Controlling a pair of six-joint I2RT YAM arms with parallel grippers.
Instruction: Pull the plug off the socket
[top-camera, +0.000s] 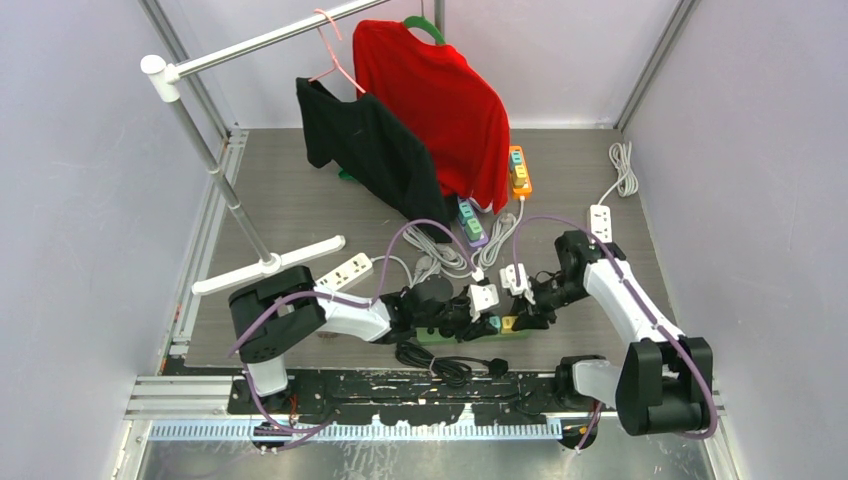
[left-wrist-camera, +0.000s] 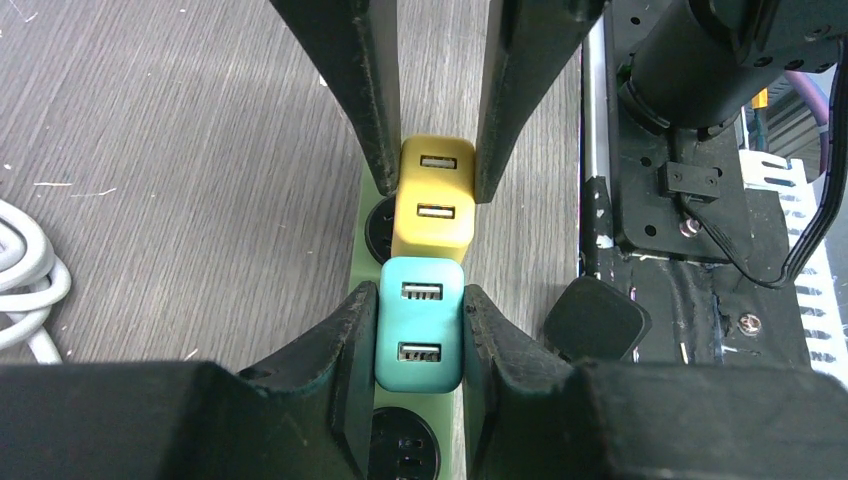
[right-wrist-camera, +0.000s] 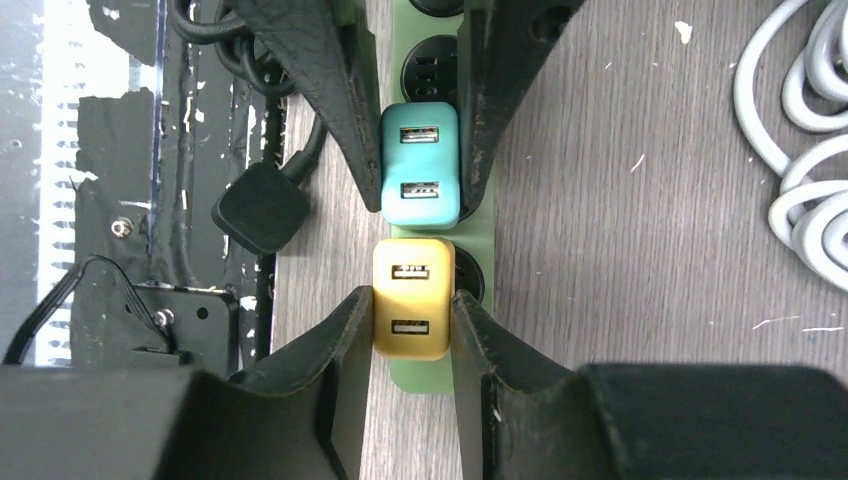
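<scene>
A green power strip (top-camera: 447, 338) lies near the table's front edge, mostly under the two grippers. A teal plug (left-wrist-camera: 420, 330) stands over it with my left gripper shut on its sides. Just beside it, a yellow plug (right-wrist-camera: 412, 290) is pinched in my right gripper. Round sockets of the strip (right-wrist-camera: 425, 376) show past both plugs, and the yellow one appears offset from the strip's middle line. Whether the prongs of either plug sit in a socket is hidden.
A black coiled cable (top-camera: 450, 370) lies in front of the strip. Behind are a white power strip (top-camera: 345, 272), white cords (top-camera: 435, 250), a purple strip (top-camera: 472, 225) and an orange strip (top-camera: 520, 170). Hanging clothes (top-camera: 430, 100) fill the back middle.
</scene>
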